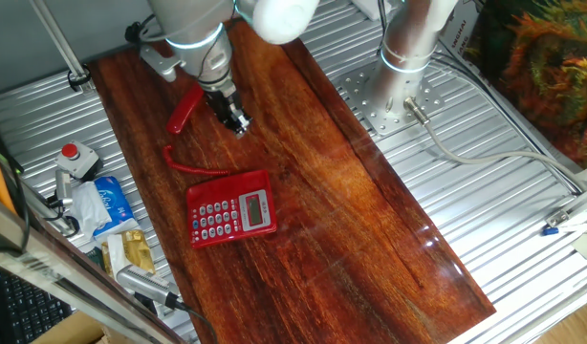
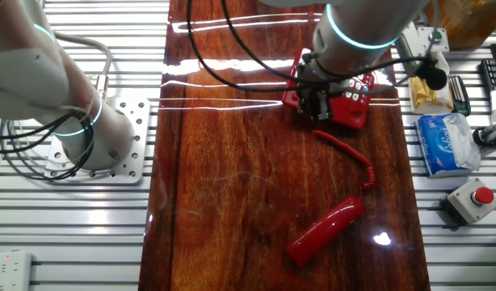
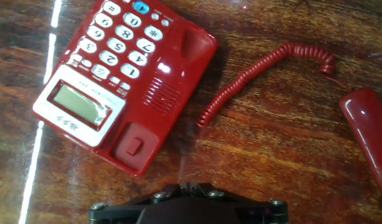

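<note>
A red desk telephone (image 1: 231,208) with a keypad and small display lies on the brown wooden board. Its red handset (image 3: 369,134) is off the base, lying apart on the wood. A coiled red cord (image 3: 265,71) runs between the two. Above the board hangs my gripper (image 1: 241,128), on the handset's side of the phone base and touching neither part in view. At the bottom edge of the wrist view, its black fingers meet near the middle, shut, with nothing visible between them. The empty cradle (image 3: 130,146) faces upward.
Beside the board lie a blue-and-white tissue pack (image 2: 447,144) and a red-topped button box (image 2: 472,200). The base of my arm (image 1: 405,62) stands on the metal slats past the opposite edge. Much of the board (image 1: 370,248) is bare.
</note>
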